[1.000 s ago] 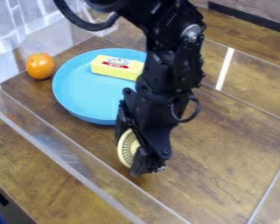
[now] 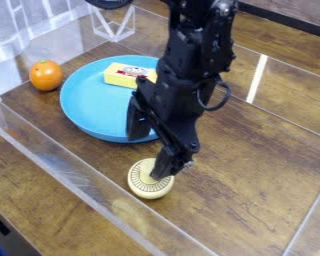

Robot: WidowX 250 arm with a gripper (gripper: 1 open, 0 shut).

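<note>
My black gripper (image 2: 159,142) stands open above a pale yellow round object (image 2: 148,185) with a ridged centre, which lies on the wooden table. Behind the gripper is a blue plate (image 2: 93,103) holding a yellow block (image 2: 124,74) with a red and white label, partly hidden by the arm. An orange fruit (image 2: 45,75) sits left of the plate.
Clear or pale walls line the left side. The wooden table (image 2: 263,170) is bare on the right, with a white strip (image 2: 255,77) at the back right.
The gripper has risen away from the pale round object, which was tilted up between its fingers earlier and now lies flat on the table.
</note>
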